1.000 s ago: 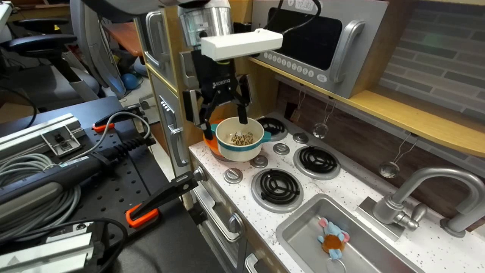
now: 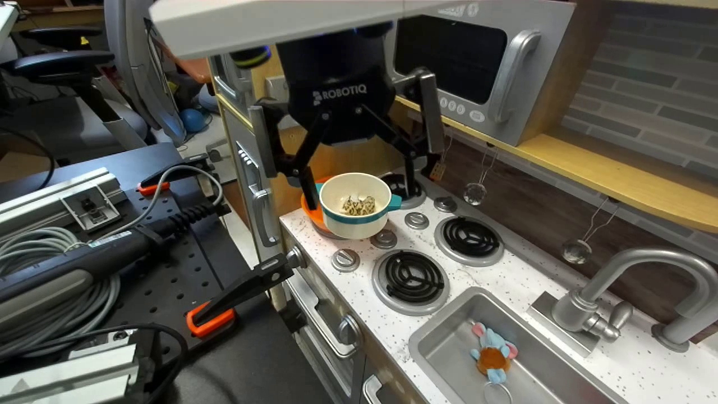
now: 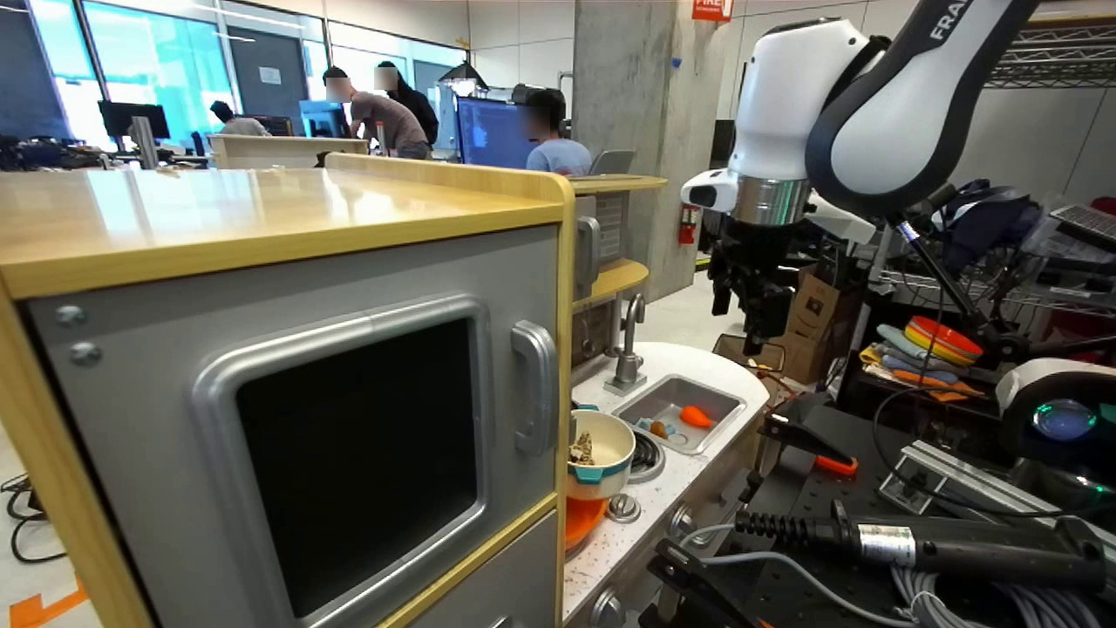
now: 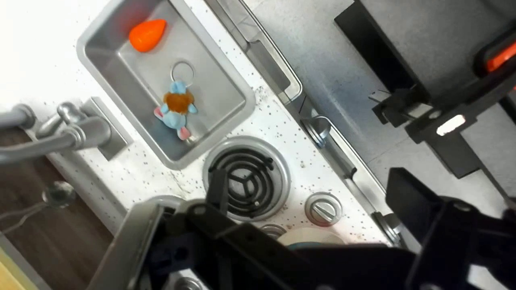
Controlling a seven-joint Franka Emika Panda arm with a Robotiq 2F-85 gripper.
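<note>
My gripper [image 2: 360, 186] is open, its fingers spread wide with nothing between them. Seen from exterior view 2, the gripper [image 3: 740, 319] hangs high above the counter, apart from the pot. A cream pot [image 2: 354, 229] with teal handles and a teal band stands at the stove's far end. Inside it is a small brown-speckled thing [image 2: 358, 205]. Under the pot is something orange [image 3: 583, 520], mostly hidden. In the wrist view, only a strip of the pot [image 4: 309, 236] shows behind the gripper. A blue-and-brown plush toy [image 4: 176, 107] and an orange teardrop-shaped item [image 4: 147, 35] lie in the sink [image 4: 213, 87].
Bare burners [image 2: 411, 281] and knobs lie between pot and sink. A faucet [image 2: 609, 289] rises behind the sink. The microwave [image 2: 464, 60] and wooden shelf [image 2: 579, 165] overhang the counter's back. At left, a black table [image 2: 222, 357] carries cables and clamps.
The gripper has come closer to the exterior view 1 camera and looks much larger there. The pot, its contents and the plush toy have stayed in place.
</note>
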